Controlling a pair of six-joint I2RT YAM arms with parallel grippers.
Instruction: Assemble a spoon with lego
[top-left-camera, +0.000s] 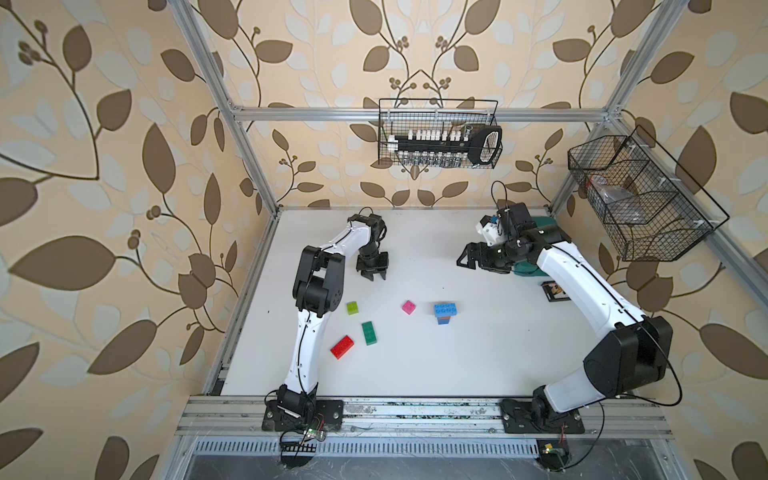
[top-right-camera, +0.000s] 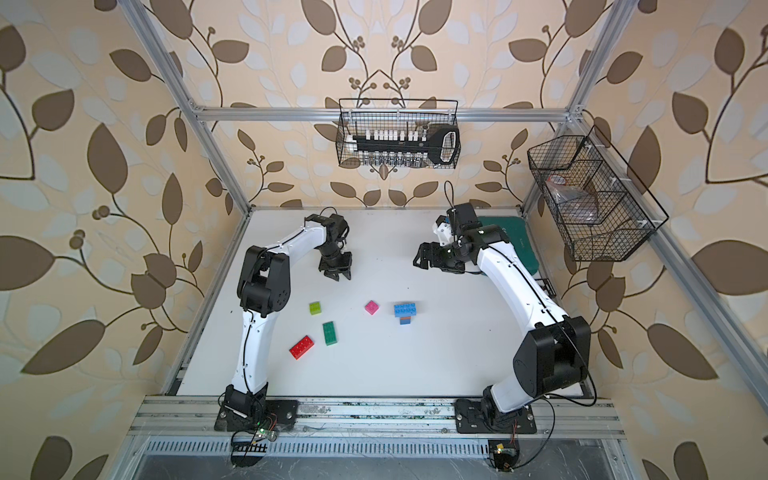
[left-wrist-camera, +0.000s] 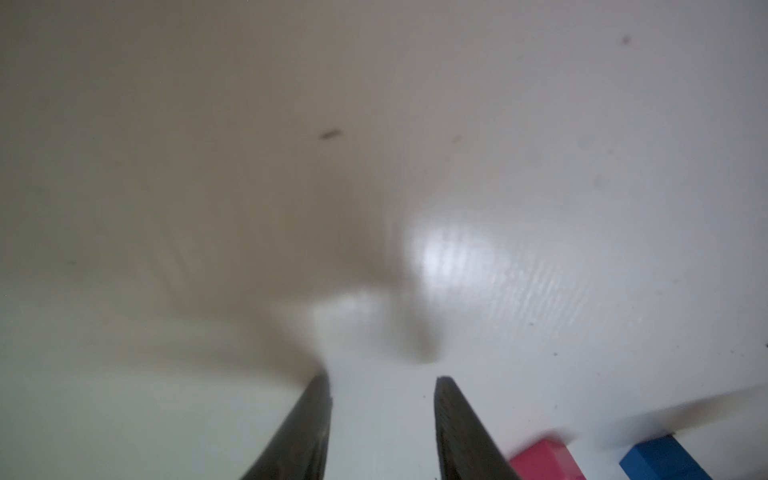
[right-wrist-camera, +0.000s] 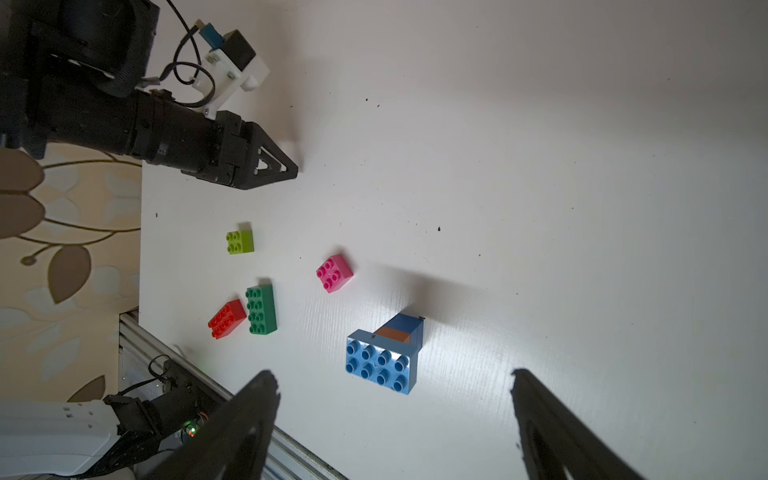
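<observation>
A stack standing on the table has a blue eight-stud brick (right-wrist-camera: 376, 362) on top, with an orange layer (right-wrist-camera: 393, 333) and a lower blue piece (right-wrist-camera: 413, 326) beneath. Left of it lie, separately, a pink brick (right-wrist-camera: 334, 273), a lime brick (right-wrist-camera: 240, 241), a green brick (right-wrist-camera: 261, 309) and a red brick (right-wrist-camera: 228, 318). My left gripper hovers over bare table behind the lime brick; its fingers (left-wrist-camera: 308, 428) are apart and empty. Behind and right of the stack, my right gripper (top-left-camera: 465, 262) hangs open above the table, nothing between its fingers.
A dark green mat or tray (top-right-camera: 512, 240) lies at the back right, partly hidden by the right arm in the top left view. Wire baskets (top-left-camera: 437, 136) hang on the rear frame. The table's centre back is clear.
</observation>
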